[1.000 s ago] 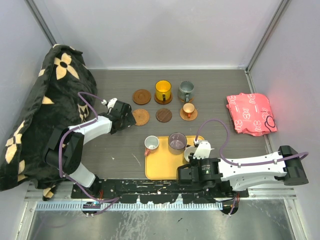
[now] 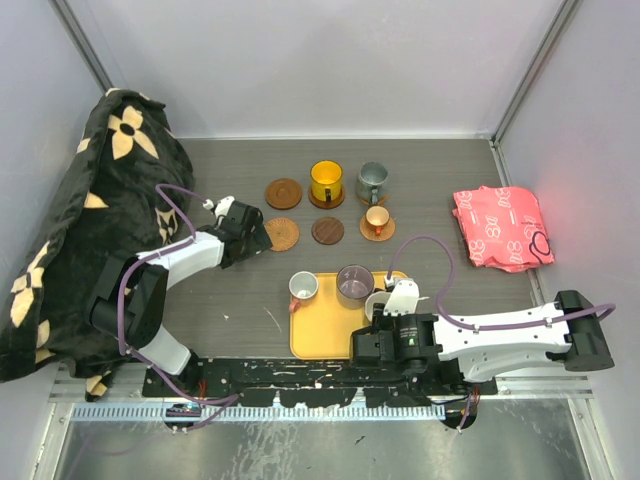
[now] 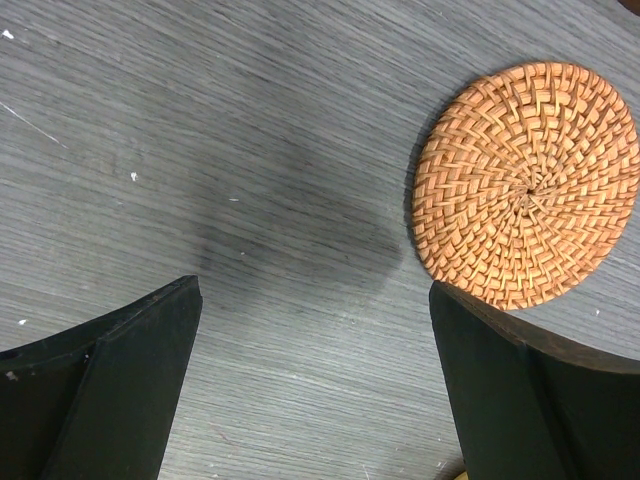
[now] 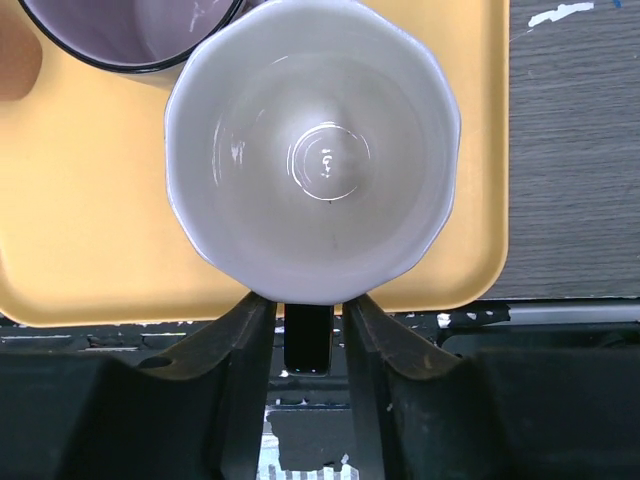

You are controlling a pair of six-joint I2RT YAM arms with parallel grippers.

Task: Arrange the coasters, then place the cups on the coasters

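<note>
The white cup (image 4: 320,160) stands on the yellow tray (image 4: 110,230), its open top facing up in the right wrist view. Its dark handle (image 4: 308,345) points down between the fingers of my right gripper. A narrow gap shows on each side of that handle, so the fingers are around it but not pressed on it. In the top view the arm partly covers this white cup. My left gripper is open and empty above bare table, beside the woven coaster (image 3: 525,190). Nothing lies on that coaster.
A purple-grey cup (image 2: 354,286) and a white cup with a pinkish handle (image 2: 303,287) share the tray. Two brown coasters (image 2: 283,193) (image 2: 327,230) are bare; yellow (image 2: 326,180), grey (image 2: 372,181) and tan (image 2: 377,219) cups occupy others. A pink cloth (image 2: 503,228) lies right.
My right gripper has shifted slightly left, still over the tray's right side by the white cup. The left arm and the other cups have not moved.
</note>
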